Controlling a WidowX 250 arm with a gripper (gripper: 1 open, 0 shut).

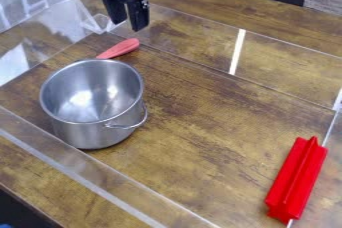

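My black gripper (127,10) hangs at the top left over the wooden table, open, its fingers pointing down. Below it lies a pink elongated object (118,49), apart from the gripper, just behind a large steel pot (91,100) with a wire handle at its right.
A red ribbed bar (297,178) lies at the lower right. The wooden table (214,122) is clear through the middle and back right, with white tape strips on it. Transparent panels stand at the top left.
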